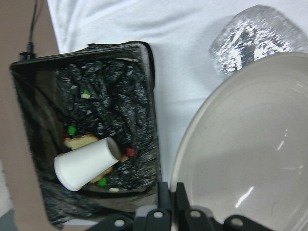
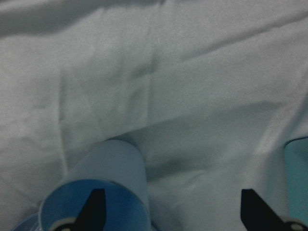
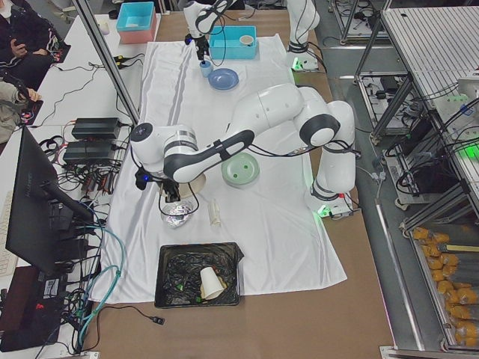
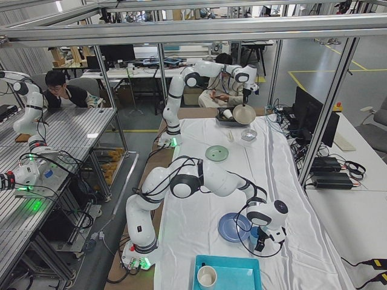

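Observation:
My left gripper is shut on the rim of a cream plate [image 1: 245, 139], held above the table beside a crumpled foil piece [image 1: 248, 36]. The black-lined bin [image 1: 38, 125] holds a white paper cup [image 1: 84, 163], bread [image 1: 79, 141] and small coloured scraps. My right gripper is open, its left finger over the mouth of a blue cup [image 2: 96, 173], near a blue plate [image 4: 233, 223].
A green plate [image 3: 240, 170] and a pale slim item [image 3: 214, 215] lie mid-table. A turquoise tray [image 4: 236, 272] holds a cream cup [image 4: 207, 277]. Monitors and cables line one side.

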